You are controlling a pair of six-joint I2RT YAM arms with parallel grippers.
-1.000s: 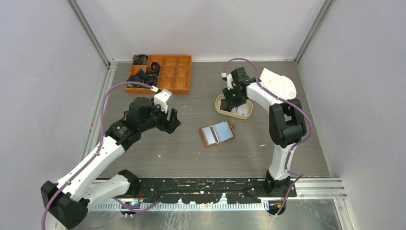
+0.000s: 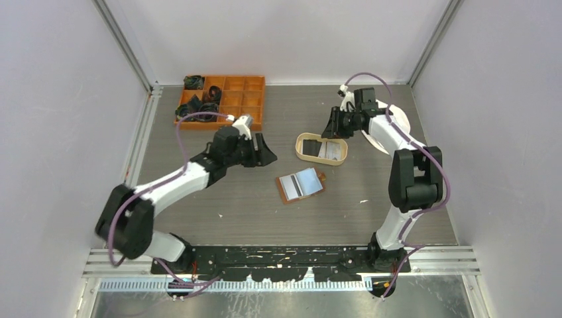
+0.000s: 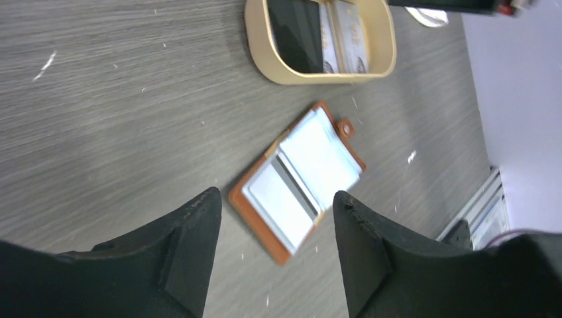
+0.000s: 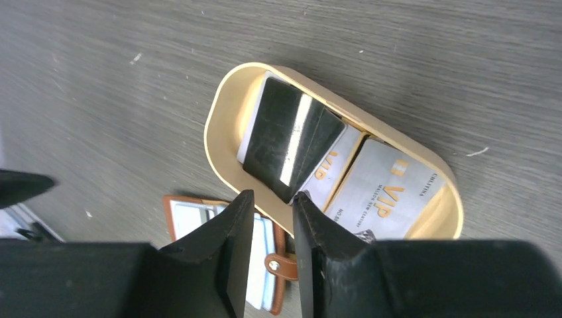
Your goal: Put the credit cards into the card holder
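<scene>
The brown leather card holder (image 2: pixel 299 187) lies open on the table, pale sleeves up. Behind it an oval beige box (image 4: pixel 219 132) holds cards: a black card (image 4: pixel 278 132) and white VIP cards (image 4: pixel 388 192). My left gripper (image 2: pixel 260 151) hangs left of box and holder, part open, with nothing between its fingers; in the left wrist view it looks down toward both. My right gripper is over the box's right part, its fingers apart, with no card seen between them.
An orange divided tray (image 2: pixel 235 99) with dark coiled items stands at back left. A white object (image 2: pixel 397 122) lies at back right. The table's front middle is clear.
My left gripper has moved toward the middle and slightly back. My right gripper has moved right and back from over the box's left part.
</scene>
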